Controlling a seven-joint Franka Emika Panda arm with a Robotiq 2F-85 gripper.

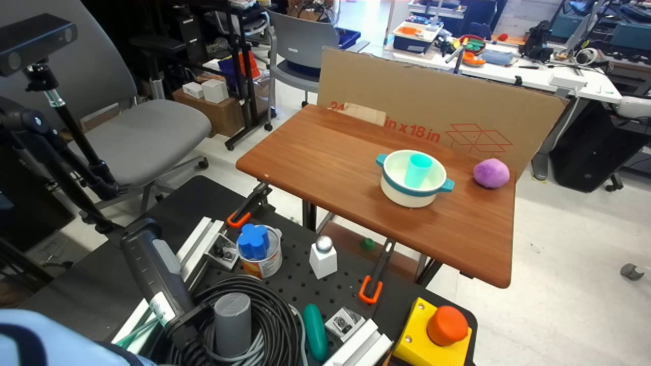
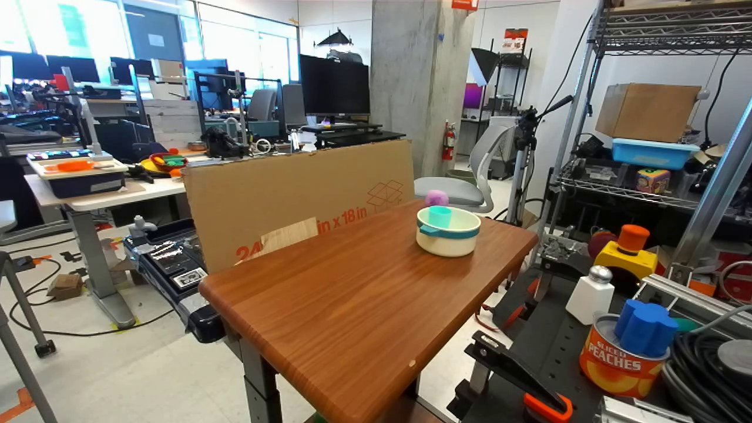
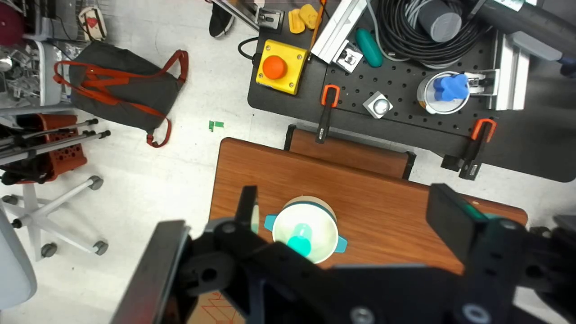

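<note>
A cream pot (image 1: 410, 194) with teal handles and a teal band stands on the brown wooden table (image 1: 342, 159). Inside it, a turquoise cup (image 1: 418, 170) leans against the wall. To the pot's right in exterior view 1 sits a purple ball (image 1: 491, 173); exterior view 2 shows the same ball (image 2: 437, 198) behind the pot. In the wrist view my gripper is open, its dark fingers (image 3: 451, 216) wide apart. Below it, the pot (image 3: 322, 232) appears between the fingers, well apart from them. Neither exterior view shows the gripper, and the ball is not visible in the wrist view.
A cardboard panel (image 1: 427, 97) stands along the table's far edge. On the black bench (image 3: 410, 116) are a peach can (image 1: 268, 259), a white shaker-like block (image 1: 323, 262), coiled cables (image 1: 268, 305), clamps and a yellow emergency-stop box (image 1: 415, 338). Much of the tabletop is bare.
</note>
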